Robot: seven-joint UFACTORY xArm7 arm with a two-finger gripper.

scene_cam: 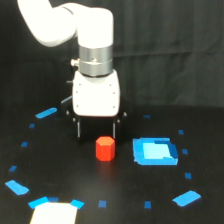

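A red block [105, 149] with a hexagon-like outline stands on the dark table near the middle of the view. Just behind or above it is my white gripper [96, 129], pointing down. Its two thin dark fingers are spread, and it is open. The right finger appears close to the block's top edge; whether they touch, I cannot tell. Right of the block lies a blue square [138, 146] with a white and pale-blue middle.
Small blue marks dot the black tabletop, with larger blue strips [186, 198] near its edges. A pale object [54, 213] is cut off at the bottom left. Open table surrounds the block, and a dark curtain hangs behind.
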